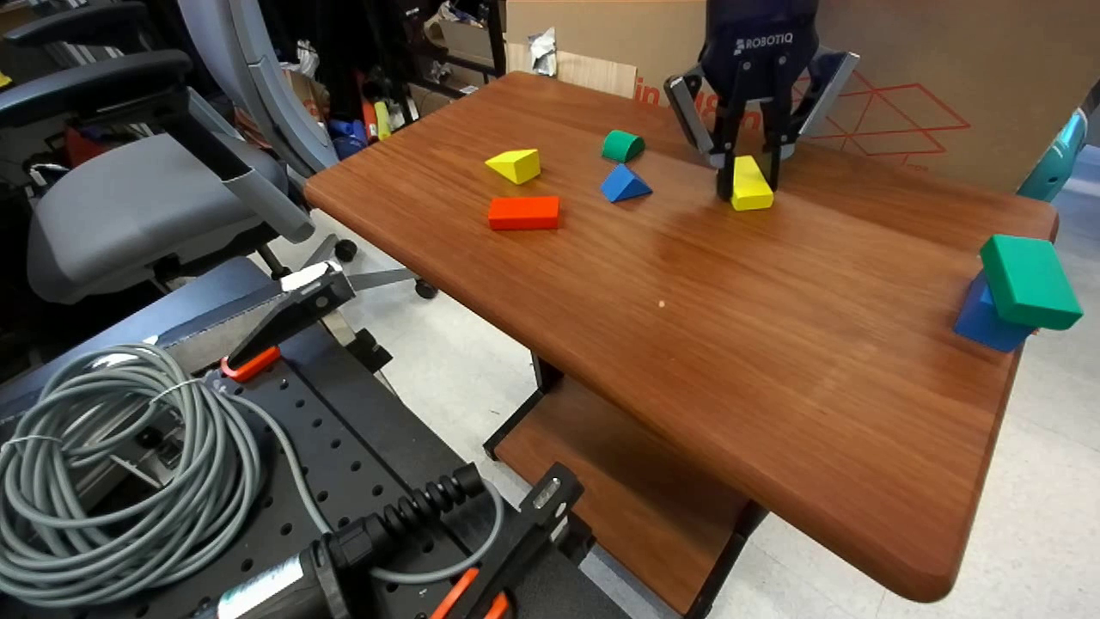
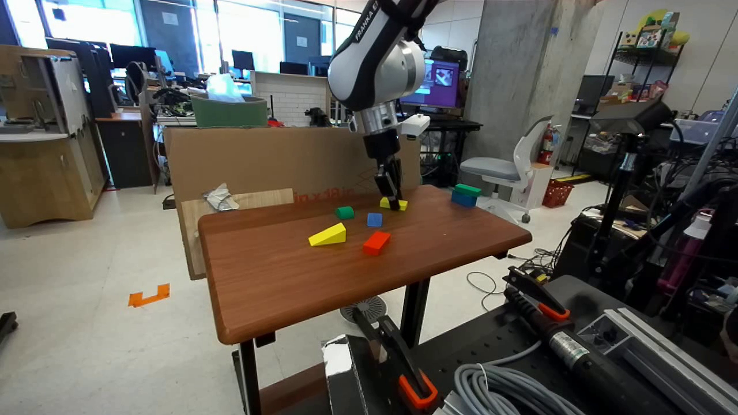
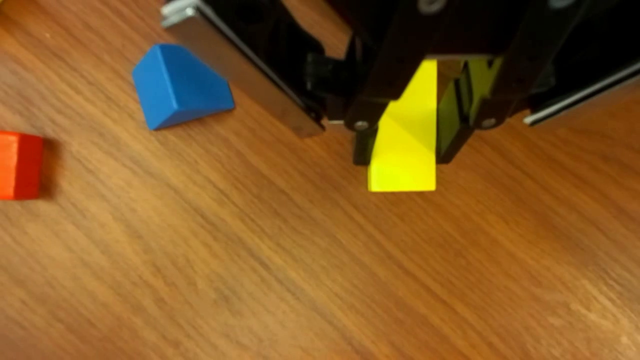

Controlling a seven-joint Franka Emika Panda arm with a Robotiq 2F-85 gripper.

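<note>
Near the table's back edge, my gripper (image 1: 750, 186) is shut on a yellow rectangular block (image 1: 753, 196). In the wrist view the yellow block (image 3: 403, 159) sits between the two fingers, its near end sticking out past the tips. The block appears to rest at table level. To its left in the wrist view lie a blue triangular block (image 3: 180, 90) and part of a red block (image 3: 21, 166). Exterior view 2 shows my gripper (image 2: 394, 203) low over the table, hiding the middle of the yellow block.
A yellow wedge (image 1: 516, 165) and a green half-round block (image 1: 623, 145) stand on the table's far left part. At the right edge a green block (image 1: 1031, 280) lies on a blue block (image 1: 985, 318). The table's front half (image 1: 742, 361) is clear. Cardboard (image 1: 928, 93) stands behind.
</note>
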